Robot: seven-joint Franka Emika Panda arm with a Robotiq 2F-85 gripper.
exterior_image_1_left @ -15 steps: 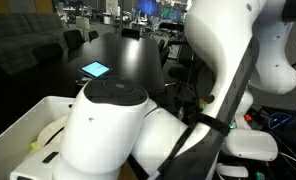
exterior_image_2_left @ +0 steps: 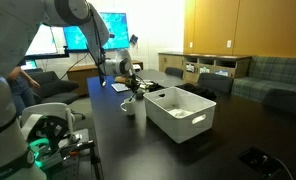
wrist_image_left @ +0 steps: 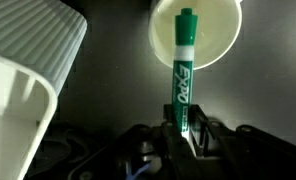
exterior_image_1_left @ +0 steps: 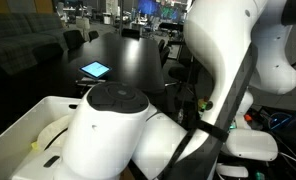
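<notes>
A green marker [wrist_image_left: 183, 65] with a white label stands out in the wrist view. My gripper is shut on its lower part in that picture, and the green capped end points away from the fingers. Beyond the capped end is a white cup [wrist_image_left: 217, 42], whose round opening is partly covered by the marker. I cannot tell whether marker and cup touch. Exterior view 2 has the white cup [exterior_image_2_left: 128, 107] on the dark table; the marker is too small to make out there. In exterior view 1 the arm hides the gripper.
A white box [exterior_image_2_left: 181, 122] with an open top stands beside the cup; its ribbed wall [wrist_image_left: 50, 40] fills the left of the wrist view. A dark cable [exterior_image_2_left: 260, 160] lies at the table's right. Bare table [exterior_image_2_left: 138, 155] shows in front of the box.
In exterior view 1 the lower part of my arm has shifted slightly down, covering about as much of the white box as before. The box itself has stayed in place.
</notes>
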